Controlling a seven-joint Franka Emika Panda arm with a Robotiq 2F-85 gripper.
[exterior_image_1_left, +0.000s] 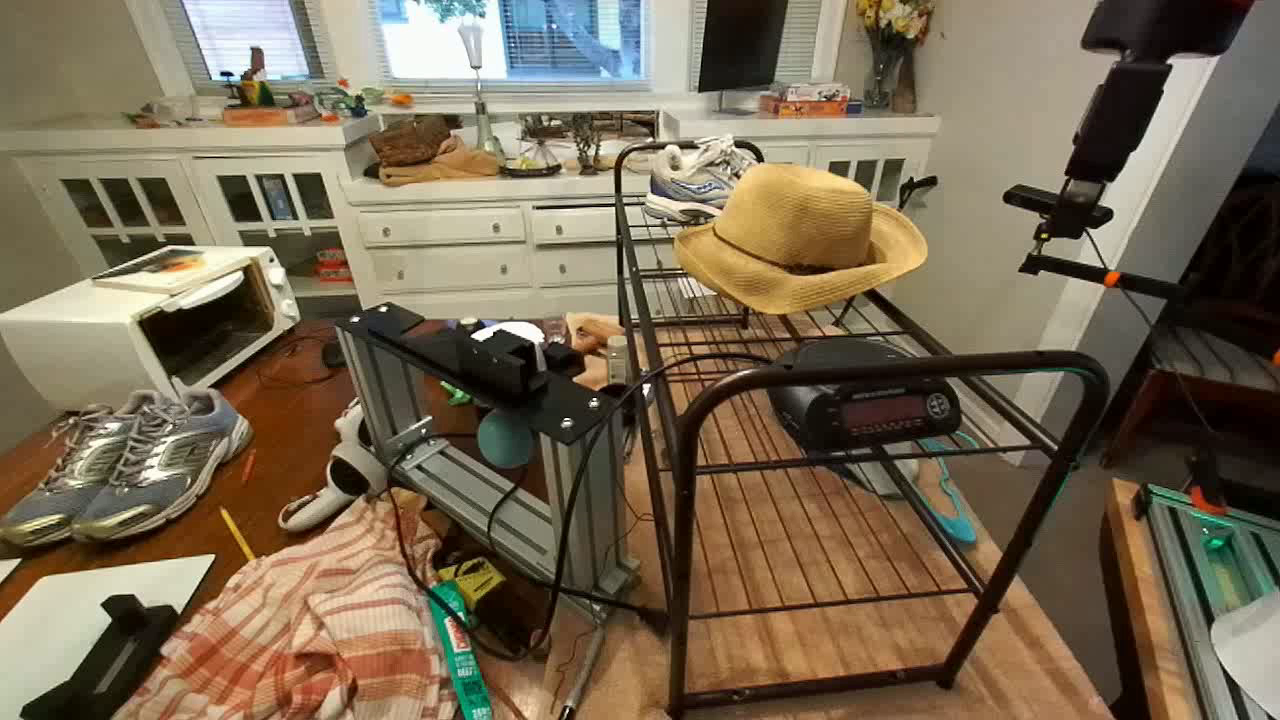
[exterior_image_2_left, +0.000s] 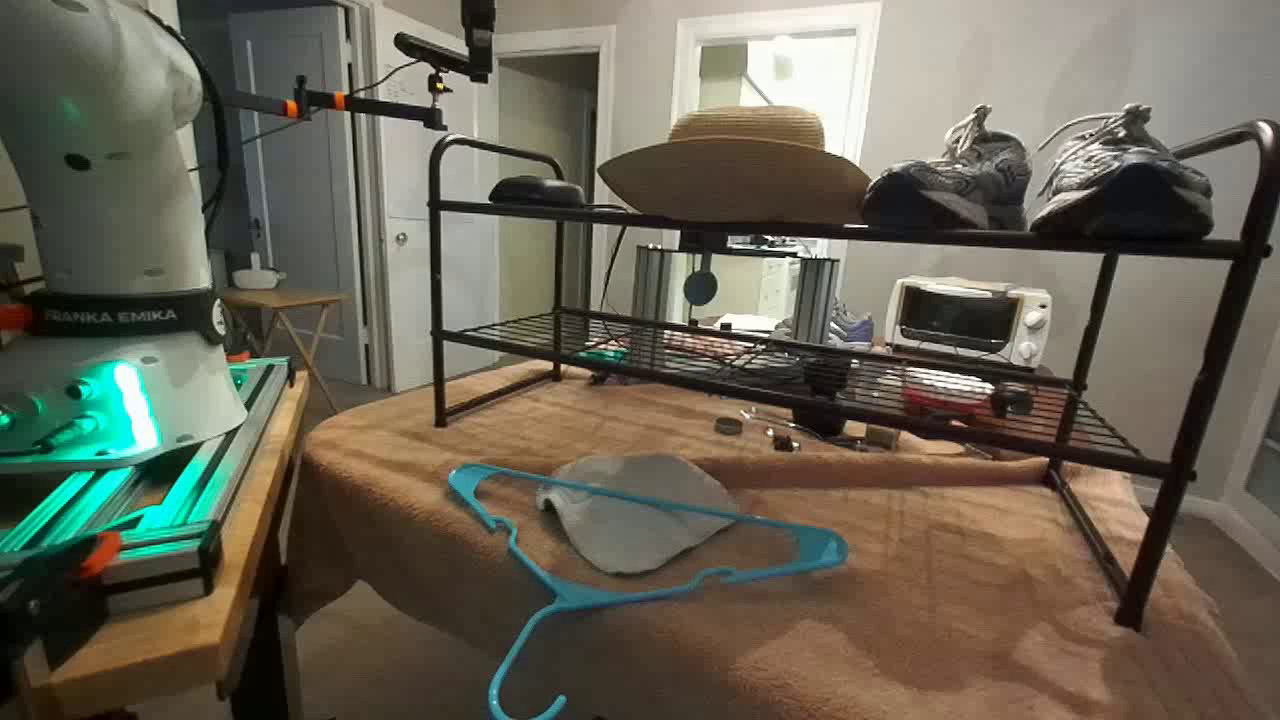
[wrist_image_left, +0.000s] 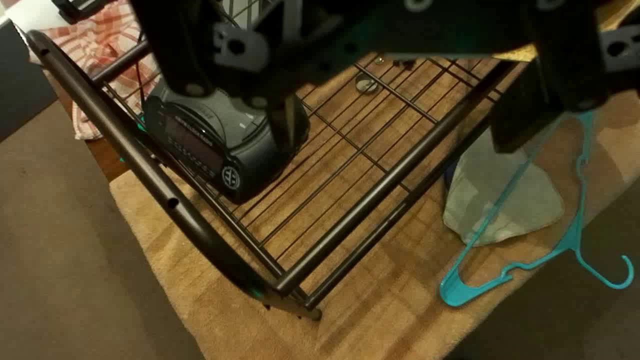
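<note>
My gripper shows in the wrist view and at the top of both exterior views, its dark fingers wide apart and nothing held between them. Below it is a dark metal two-tier rack. A black clock radio rests on the rack's top tier near one end, below and beside the left finger. Farther along that tier are a straw hat and a pair of running shoes. A turquoise hanger lies on the tan cloth in front of the rack, partly across a pale grey cap-like item.
Behind the rack stands a metal frame with cables; a checked cloth, grey shoes and a white toaster oven lie beyond. Much of the lower tier is bare. Open cloth surrounds the hanger.
</note>
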